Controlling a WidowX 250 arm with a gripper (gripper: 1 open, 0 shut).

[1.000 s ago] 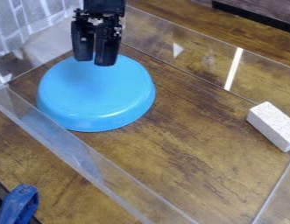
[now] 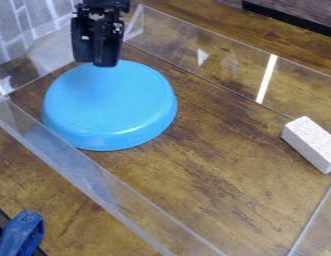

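Observation:
The black gripper [image 2: 97, 50] hangs at the top left, over the back part of a round blue plastic dish [image 2: 109, 109] that lies upside down or as a dome on the wooden surface [image 2: 221, 150]. The gripper stands open, and nothing shows between its fingers.
A white speckled block [image 2: 312, 144] lies at the right. A blue object [image 2: 18, 235] sits at the bottom left. Clear plastic walls cross the view around the dish. The wood right of the dish is otherwise clear.
The gripper has moved a little to the left and upward over the dish. The dish and block have not moved.

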